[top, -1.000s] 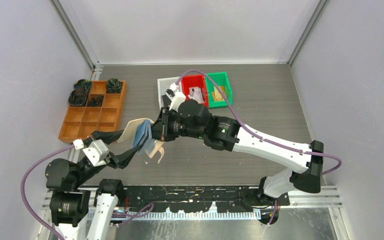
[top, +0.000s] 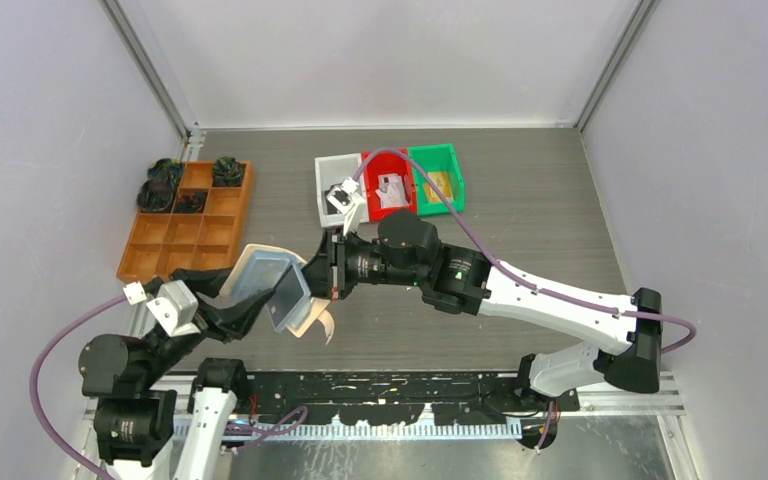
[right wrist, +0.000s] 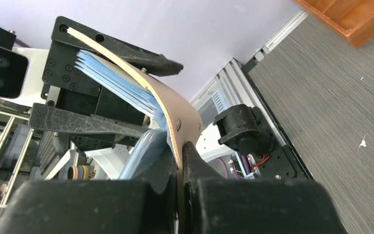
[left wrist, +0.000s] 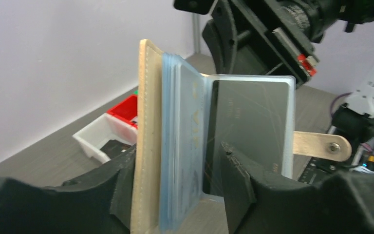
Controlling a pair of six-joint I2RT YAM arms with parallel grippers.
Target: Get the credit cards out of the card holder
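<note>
The card holder (top: 316,316), beige leather with clear blue sleeves and a strap, is held up between both arms. My right gripper is shut on its leather cover. In the left wrist view the holder (left wrist: 147,112) stands spread, showing stacked sleeves (left wrist: 180,136) and a grey-looking card pane (left wrist: 243,117). My left gripper is open, its fingers either side of the holder's leaves. In the right wrist view the blue sleeves (right wrist: 112,80) fan out between the left gripper's fingers. Whether cards sit inside the sleeves is hard to tell.
An orange compartment tray (top: 145,255) with dark bags stands at the left. White (top: 333,165), red (top: 380,160) and green (top: 434,155) bins stand at the back centre. The front and right of the floor are clear.
The holder has opened wider, its blue sleeve face turning into the top view.
</note>
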